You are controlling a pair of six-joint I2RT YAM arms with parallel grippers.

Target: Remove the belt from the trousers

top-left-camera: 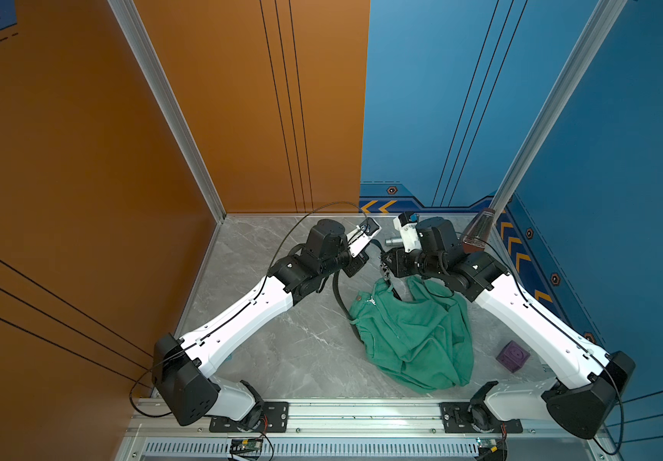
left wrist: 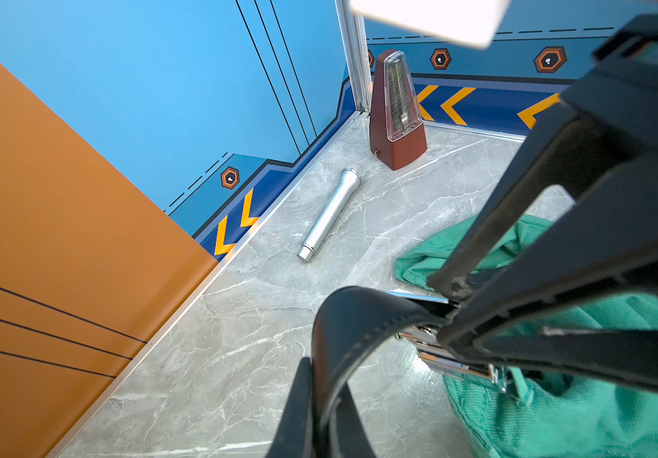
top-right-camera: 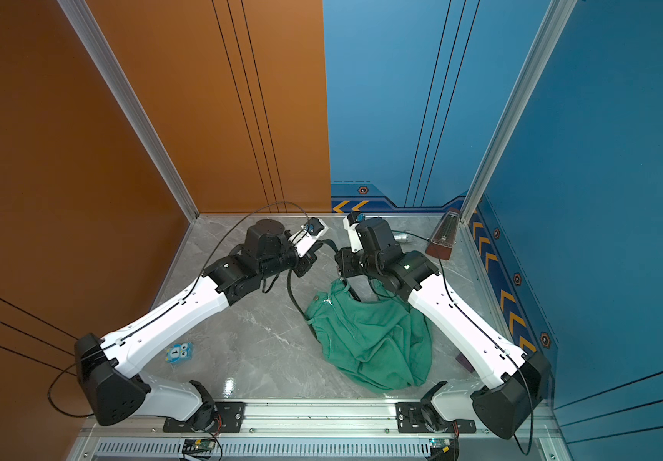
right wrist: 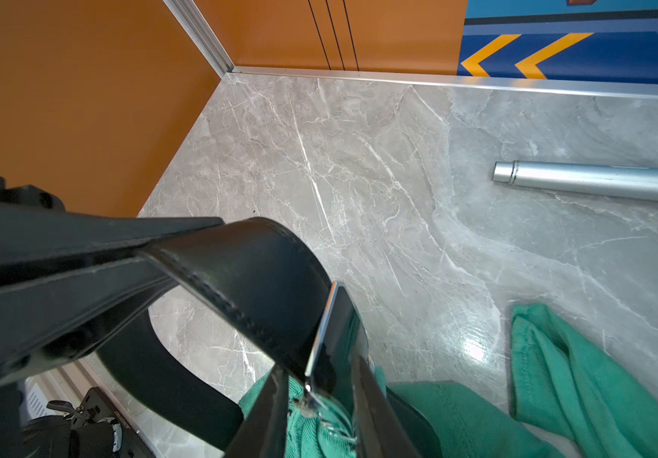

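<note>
The green trousers (top-left-camera: 412,345) lie crumpled on the grey table, below both grippers. A black leather belt (left wrist: 351,320) arches up from them, its metal buckle (left wrist: 451,358) by the middle. My left gripper (top-left-camera: 358,261) is shut on the belt, the strap looping from its fingers in the left wrist view. My right gripper (top-left-camera: 389,265) is beside it at the buckle; in the right wrist view its fingertips stand low around the buckle area, and whether they hold it I cannot tell.
A silver microphone (left wrist: 329,213) lies behind the trousers, a metronome (left wrist: 397,122) in the back right corner. A purple cube (top-left-camera: 512,355) lies at the right, a small blue object (top-right-camera: 179,352) at the front left. The table's left part is largely clear.
</note>
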